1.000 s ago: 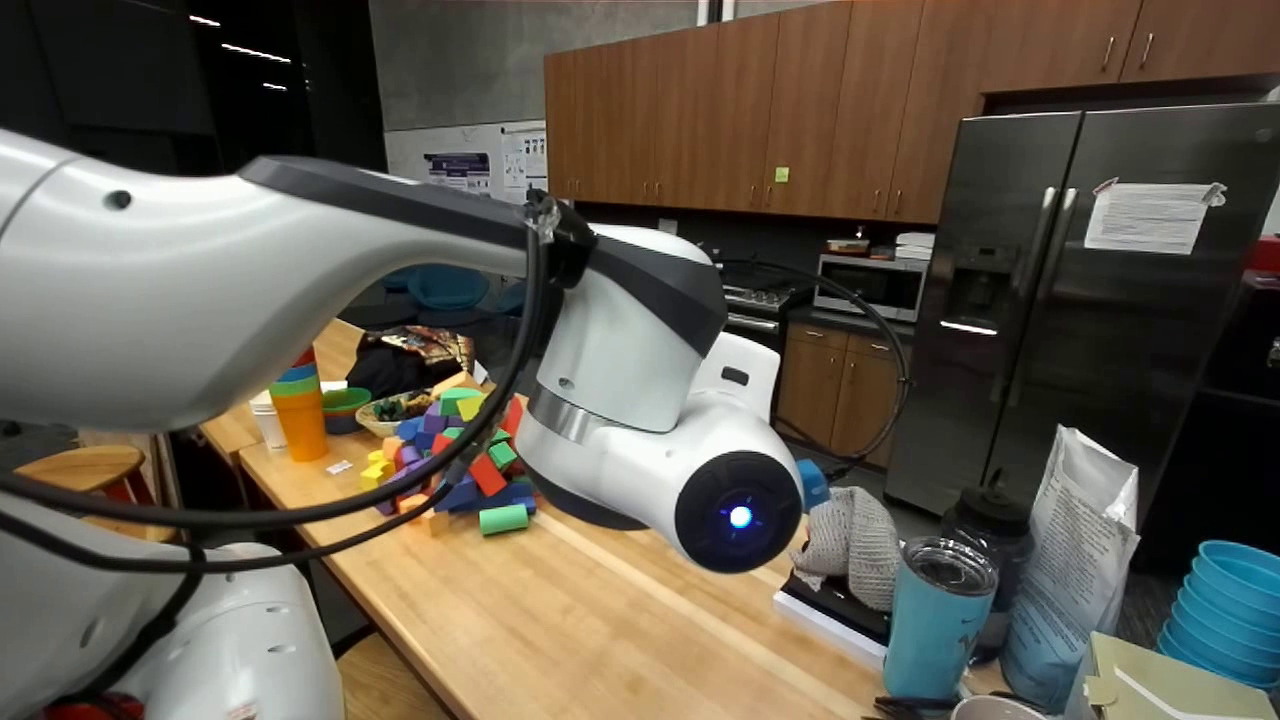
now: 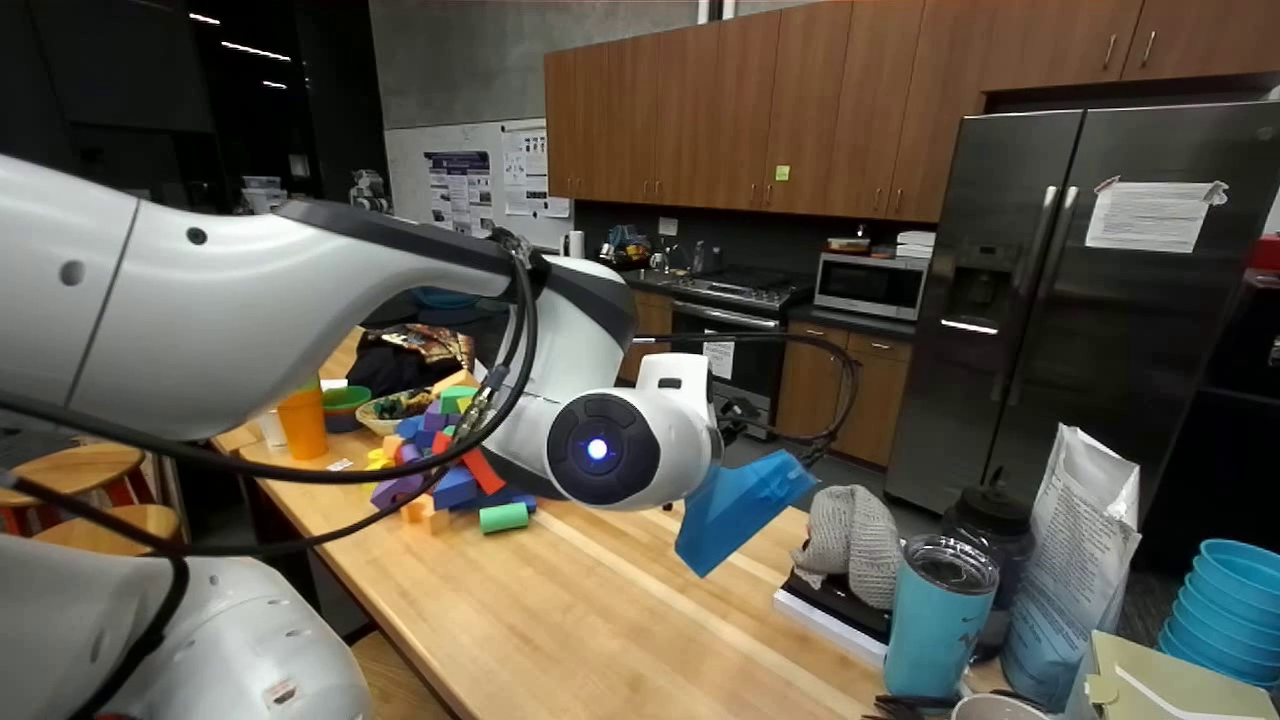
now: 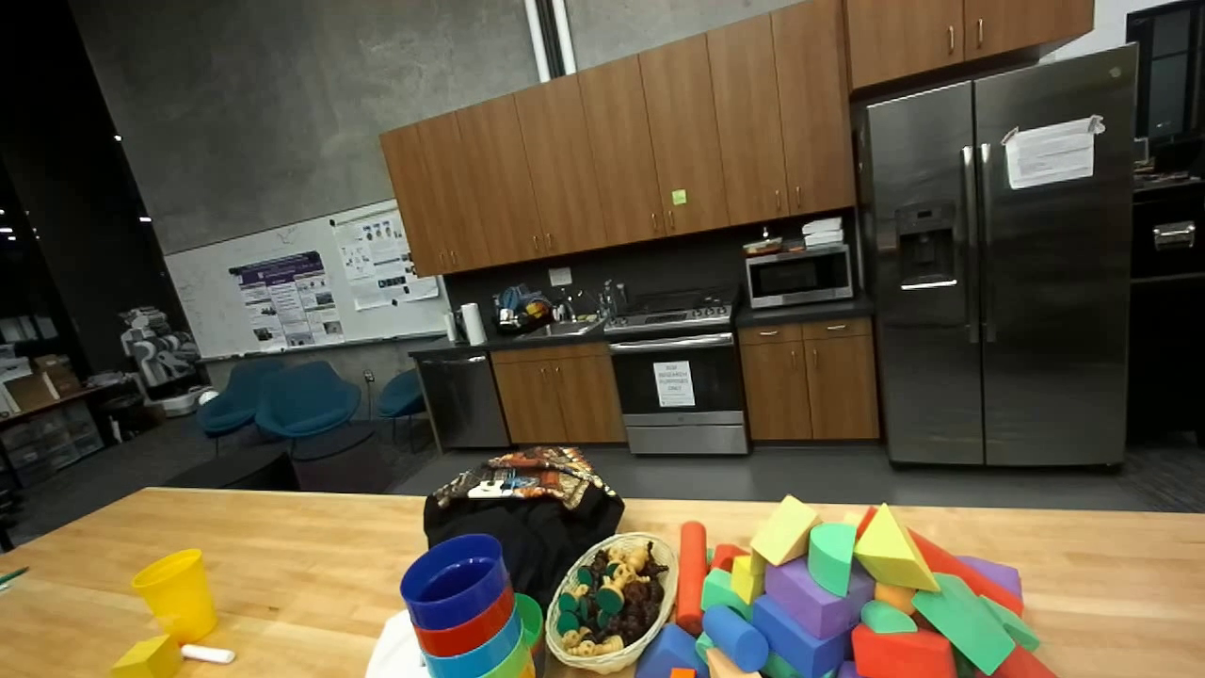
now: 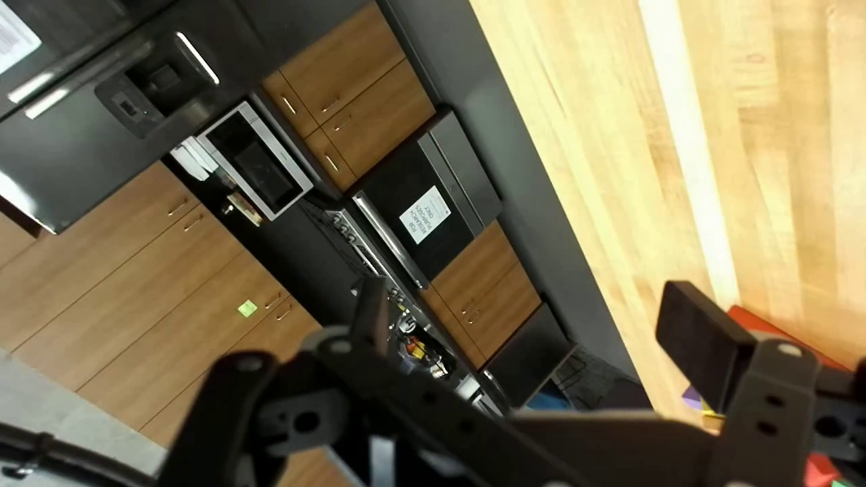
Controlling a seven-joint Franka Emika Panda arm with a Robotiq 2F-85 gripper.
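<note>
My gripper is open in the wrist view, its two dark fingers wide apart with nothing between them. It hangs over the table, and its camera looks out past the table's edge toward the kitchen. In exterior view 1 a blue part (image 2: 738, 510) shows at the arm's end, above the bare tabletop (image 2: 600, 612). A pile of coloured blocks (image 3: 813, 599) lies on the table. The wrist view catches only a red block (image 4: 759, 322) and a few other bits of the pile near the right finger. Exterior view 2 does not show the arm.
A basket of chess pieces (image 3: 610, 610), stacked cups (image 3: 457, 582) and a yellow cup (image 3: 177, 593) stand on the table. At the right end are a grey cloth (image 2: 852, 546), a turquoise tumbler (image 2: 939, 618) and a white bag (image 2: 1070, 564). The table's middle is clear.
The arm's end has swung left and back, closer to the block pile, and turned. The blue part, mostly hidden before, now shows. The objects on the table look unmoved.
</note>
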